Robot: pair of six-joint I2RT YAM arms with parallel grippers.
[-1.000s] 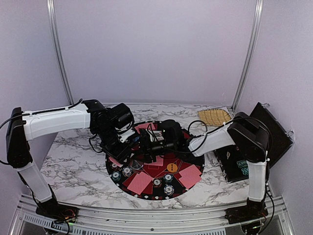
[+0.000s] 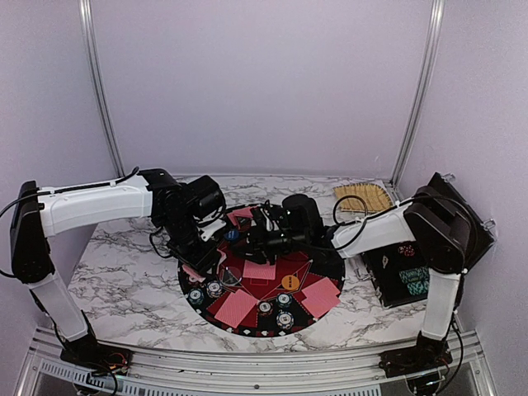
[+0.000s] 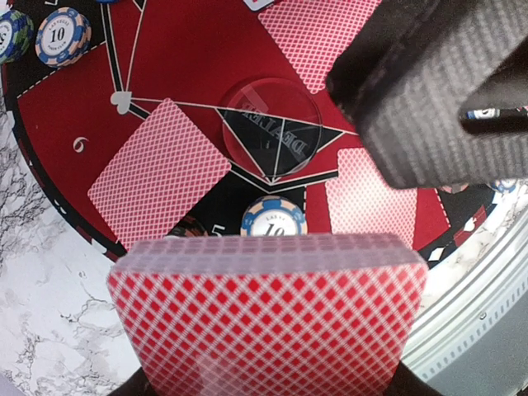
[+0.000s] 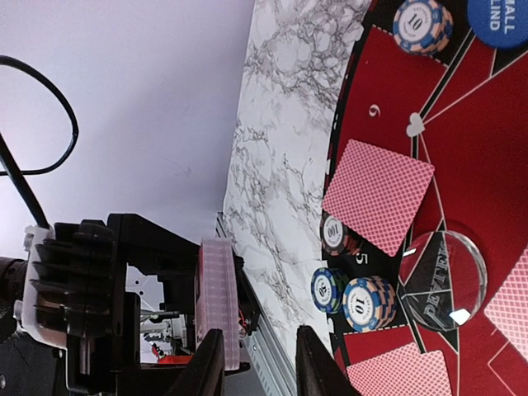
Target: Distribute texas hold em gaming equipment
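Note:
A thick deck of red-backed cards is clamped in my left gripper, above the left part of the round mat. The deck's pale edge also shows in the right wrist view. My right gripper hovers close by, with its fingertips a little apart. Nothing is visible between them, and I cannot make out a card there. Face-down cards lie at several places on the mat. A clear dealer disc rests on it, too.
Chip stacks and a blue small blind button stand on the mat. An open black case is at the right, with a woven tray behind it. Both grippers are close together over the mat. Bare marble lies left.
My right gripper has drawn back to the right, away from the left gripper, uncovering more of the card at the mat's middle. The left arm has stayed nearly still with its deck.

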